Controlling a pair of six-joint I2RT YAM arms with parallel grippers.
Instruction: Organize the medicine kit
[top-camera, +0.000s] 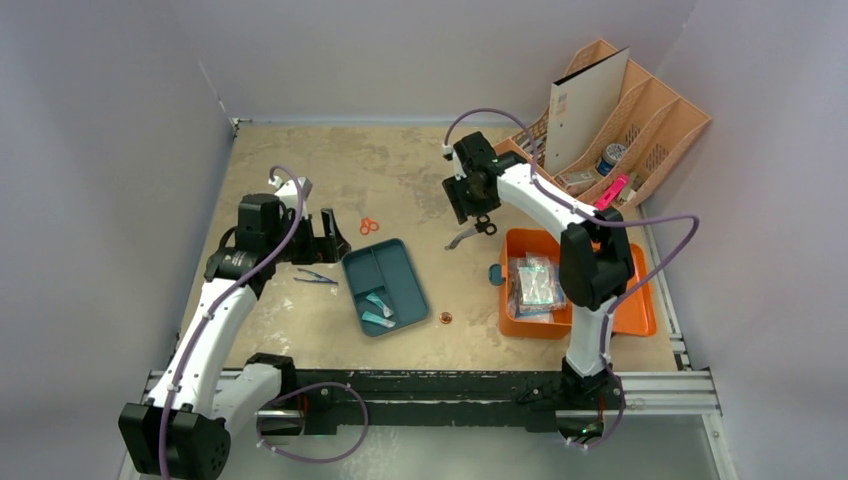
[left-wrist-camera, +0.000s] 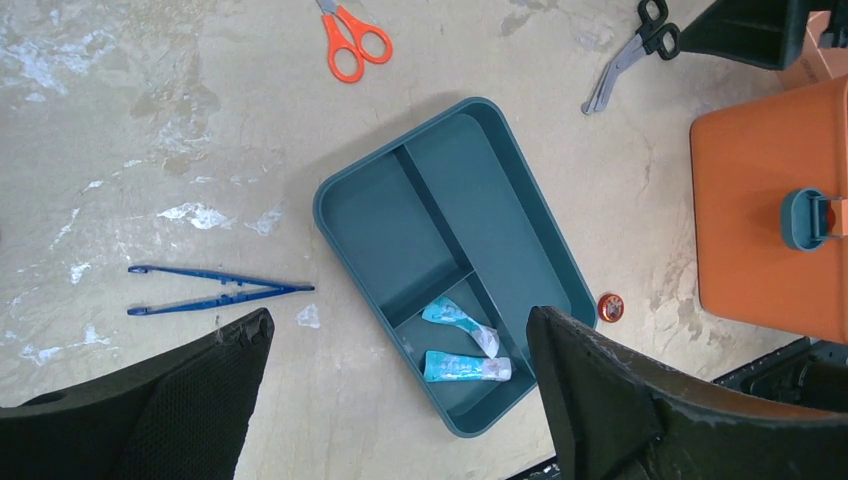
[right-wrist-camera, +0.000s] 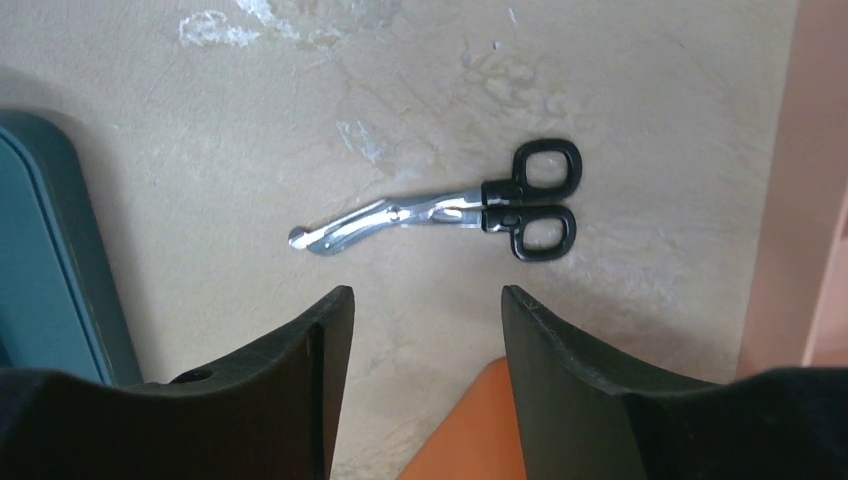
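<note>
Silver shears with black handles (right-wrist-camera: 540, 205) lie flat on the table, beyond the fingertips of my right gripper. That gripper's fingers stand apart with only bare table and part of an orange surface showing between them. My left gripper (top-camera: 335, 236) is open and empty, above the table just left of the teal tray (left-wrist-camera: 455, 255). Two small blue-white tubes (left-wrist-camera: 467, 367) rest in the tray's small compartment. Blue tweezers (left-wrist-camera: 220, 290) and orange-handled scissors (left-wrist-camera: 355, 45) lie outside it. The orange medicine box (top-camera: 507, 325) stands open, holding plastic packets (top-camera: 538, 285); my right arm partly covers it.
A peach organizer (top-camera: 680, 115) at the back right holds a white board (top-camera: 590, 110), a pink item (top-camera: 610, 191) and a round tin (top-camera: 612, 156). A small red-brown disc (top-camera: 445, 318) sits between tray and box. The table's back left is clear.
</note>
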